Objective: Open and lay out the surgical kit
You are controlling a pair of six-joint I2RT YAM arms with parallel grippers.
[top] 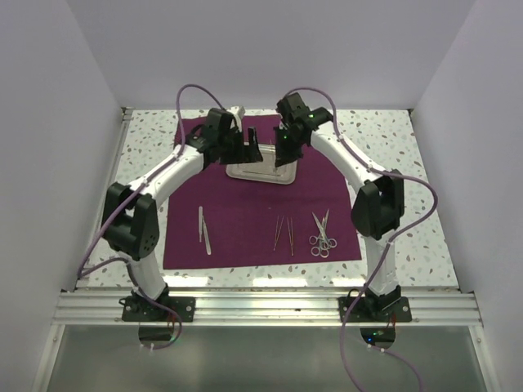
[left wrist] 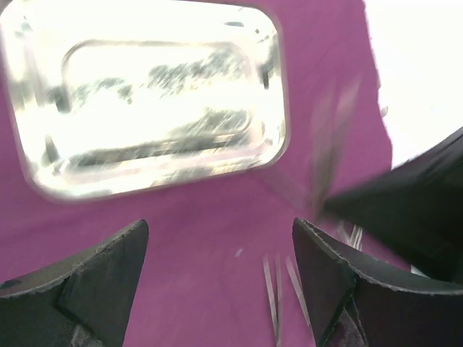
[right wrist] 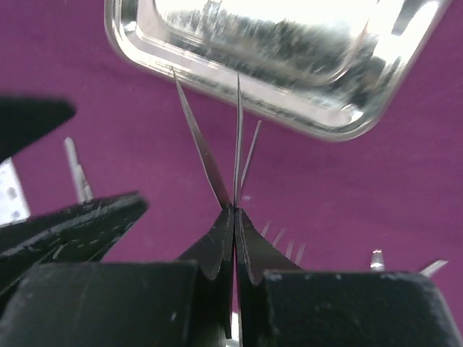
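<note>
The silver tray [top: 283, 177] lies on the purple cloth toward the back; glare hides much of its inside in the left wrist view. My right gripper is shut on thin metal tweezers [right wrist: 205, 155], whose two prongs spread apart past its fingertips, above the tray's near edge. Facing it over the tray, my left gripper stands open with nothing between its fingers. Blurred tweezers [left wrist: 329, 148] show beyond its right finger. Two more tweezers [top: 291, 237] lie at the cloth's front middle, with scissors [top: 323, 238] to their right. Two slim handled instruments [top: 206, 235] lie at left.
The purple cloth [top: 237, 220] is bare between the laid-out instruments. Speckled table [top: 400, 212] surrounds it, with walls at the sides and back. Both grippers are close together over the tray, and the left fingers [right wrist: 94, 224] reach into the right wrist view.
</note>
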